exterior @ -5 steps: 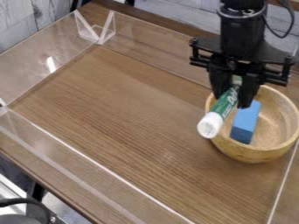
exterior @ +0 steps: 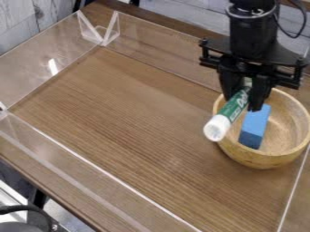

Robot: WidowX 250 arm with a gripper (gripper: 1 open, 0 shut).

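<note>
My black gripper (exterior: pixel 247 78) hangs at the upper right, shut on a green tube with a white end (exterior: pixel 226 118), which is tilted down to the left over the rim of a tan bowl (exterior: pixel 278 150). A blue block (exterior: pixel 253 129) lies in the bowl, just right of the tube.
The wooden table (exterior: pixel 109 136) is clear through the middle and left. A small clear object (exterior: pixel 100 29) stands near the upper left. Dark items lie at the top-left and bottom-left edges, too cut off to identify.
The gripper and the tube have shifted very slightly; otherwise the scene looks the same.
</note>
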